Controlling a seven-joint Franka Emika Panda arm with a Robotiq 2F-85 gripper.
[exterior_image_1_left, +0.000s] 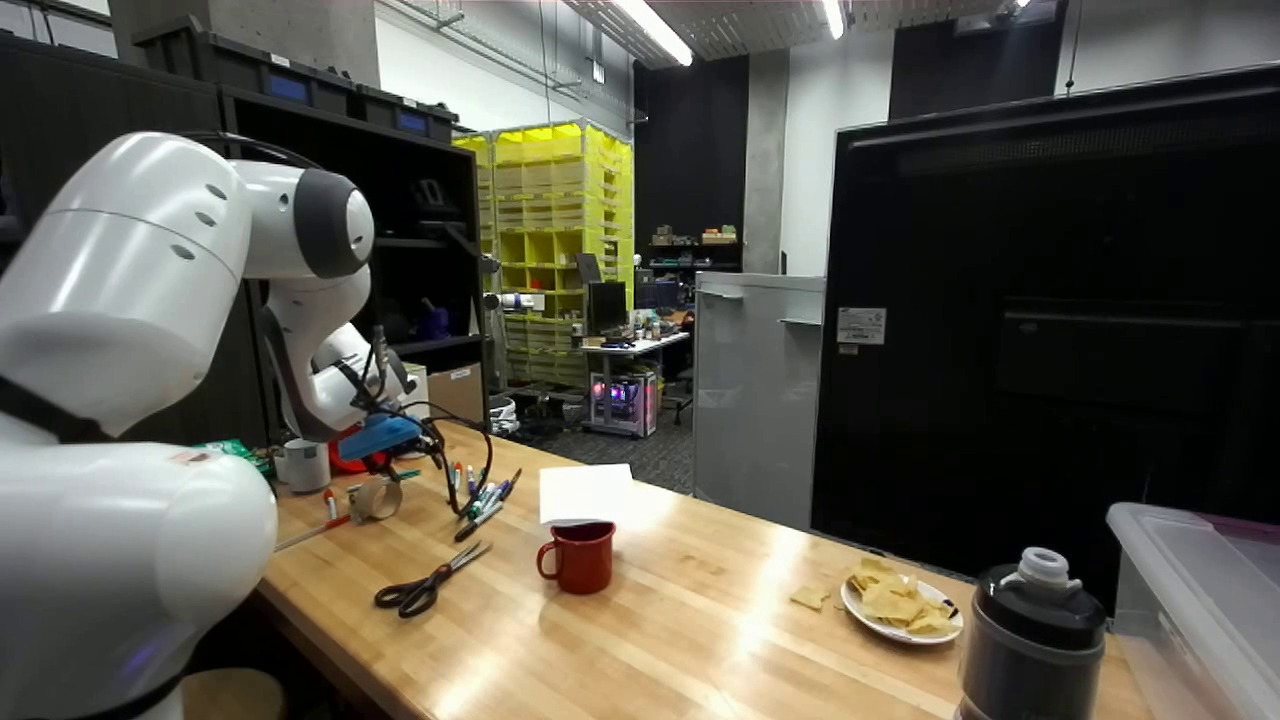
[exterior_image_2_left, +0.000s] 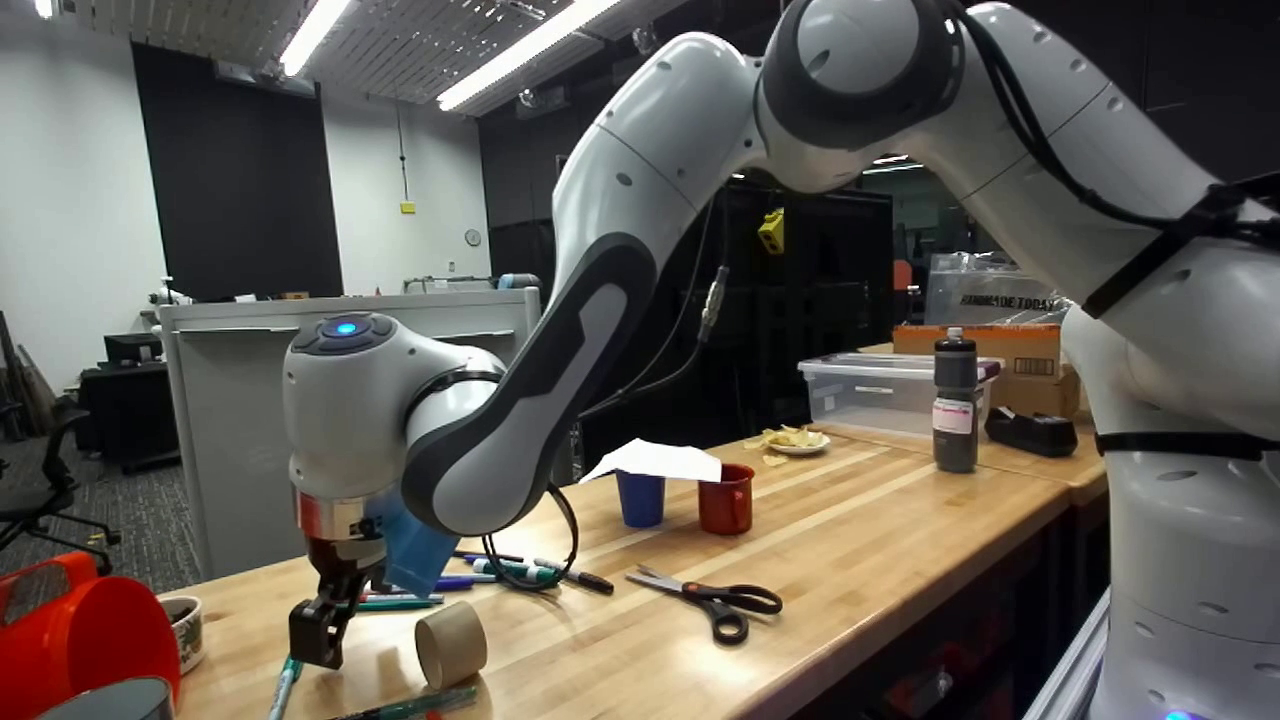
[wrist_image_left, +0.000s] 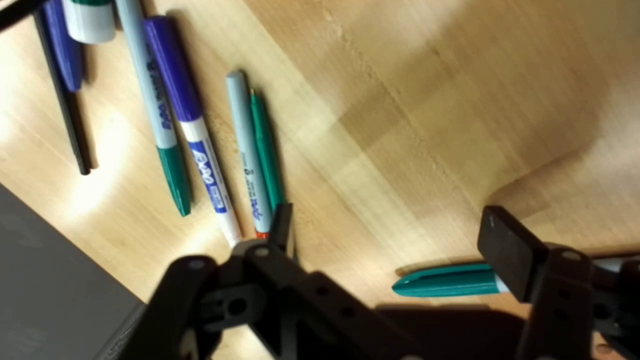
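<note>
My gripper stands open above the wooden table, with nothing held between its fingers. In the wrist view a green-capped marker (wrist_image_left: 447, 281) lies on the table by the right finger, which covers part of it. Past the left finger lie a grey marker (wrist_image_left: 244, 144), a green pen (wrist_image_left: 267, 150), a purple-capped marker (wrist_image_left: 192, 132) and a green-tipped grey marker (wrist_image_left: 153, 96). From the second exterior view, the gripper (exterior_image_2_left: 317, 632) hangs low, close to a teal marker (exterior_image_2_left: 286, 688) and left of a tape roll (exterior_image_2_left: 451, 644).
Black scissors (exterior_image_2_left: 714, 600), a red mug (exterior_image_2_left: 726, 499) and a blue cup (exterior_image_2_left: 642, 500) under white paper (exterior_image_2_left: 654, 458) stand farther along the table. A red container (exterior_image_2_left: 102, 636) is close on the gripper's other side. Chips on a plate (exterior_image_1_left: 902, 610) sit at the far end.
</note>
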